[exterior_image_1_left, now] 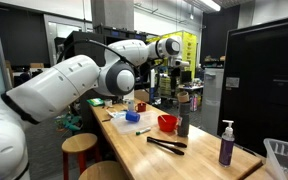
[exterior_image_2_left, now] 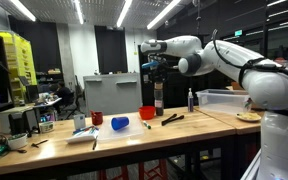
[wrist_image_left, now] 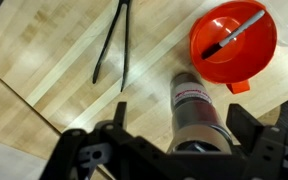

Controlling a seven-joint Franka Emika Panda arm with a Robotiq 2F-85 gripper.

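My gripper is open, its two dark fingers spread wide with nothing held. A tall dark bottle [wrist_image_left: 192,97] with a grey top appears between them in the wrist view, lower down on the table. High above the tabletop, the gripper [exterior_image_1_left: 183,67] is over the bottle's [exterior_image_1_left: 184,119] part of the table in the first exterior view. Beside the bottle sits a red bowl [wrist_image_left: 216,66] with a thin dark-and-light utensil [wrist_image_left: 234,34] in it. Black tongs [wrist_image_left: 110,40] lie on the wood; they also show as dark tongs [exterior_image_1_left: 166,146] in the first exterior view.
Farther along the table are a blue cup [exterior_image_2_left: 120,123] on its side and a red mug [exterior_image_2_left: 97,118]. A pump bottle [exterior_image_1_left: 227,145] and a clear bin [exterior_image_1_left: 286,155] stand at the near right. Bare wood [exterior_image_1_left: 134,148] surrounds the tongs.
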